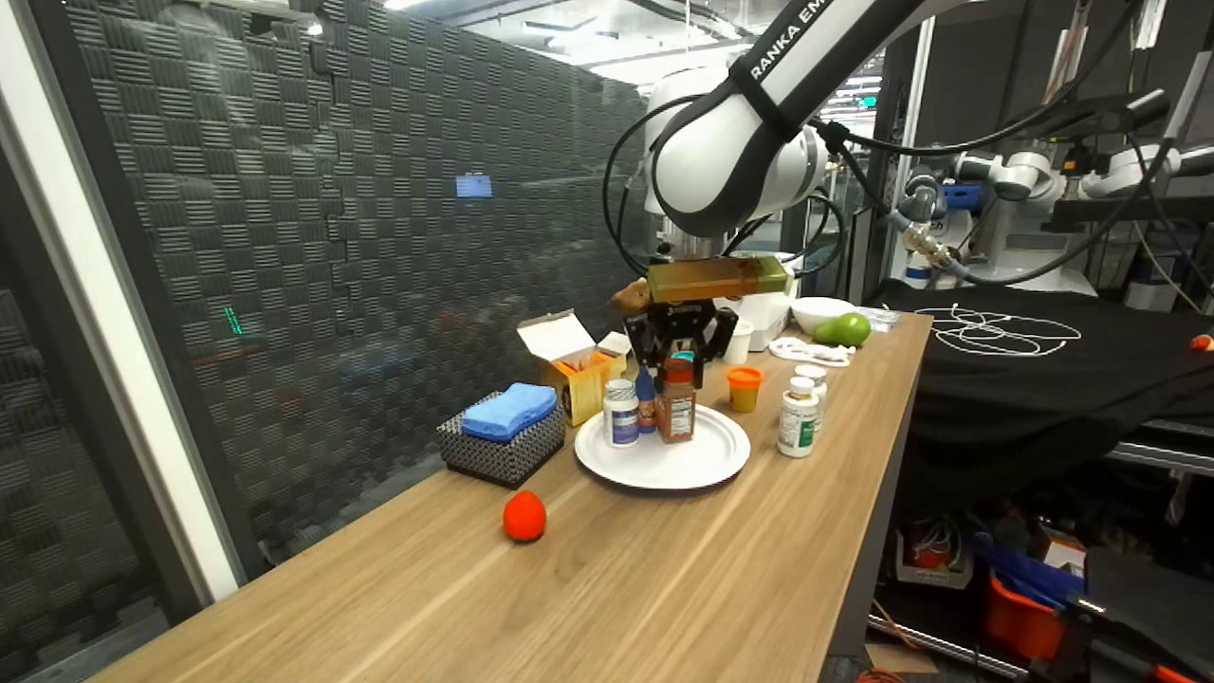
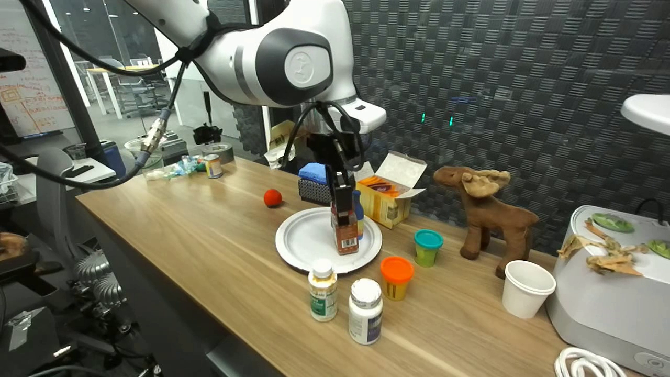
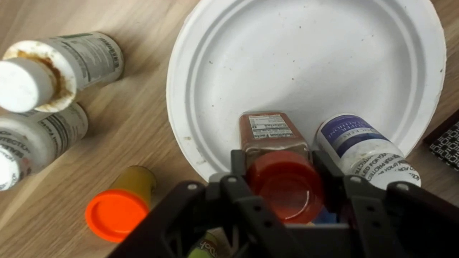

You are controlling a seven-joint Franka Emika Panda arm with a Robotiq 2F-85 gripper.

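Note:
Between the fingers of my gripper is a red-capped spice bottle [image 3: 269, 127] of reddish-brown powder, and the fingers are shut on it. The bottle [image 2: 347, 241] is upright over the white plate [image 2: 301, 242]; whether its base touches the plate, I cannot tell. Beside it on the plate stands a white bottle with a purple label [image 3: 350, 135]. A blue bottle [image 1: 645, 400] is just behind the spice bottle, partly hidden by it and by my gripper [image 1: 680, 362].
Two white supplement bottles [image 2: 323, 295] [image 2: 365, 314] and an orange-lidded tub [image 2: 397, 277] stand near the plate. A teal-lidded tub [image 2: 427, 247], open yellow box [image 2: 384, 204] and plush moose [image 2: 490, 213] line the back. A red ball [image 1: 524, 516] sits before the patterned box [image 1: 501, 448]. Bare table lies in front.

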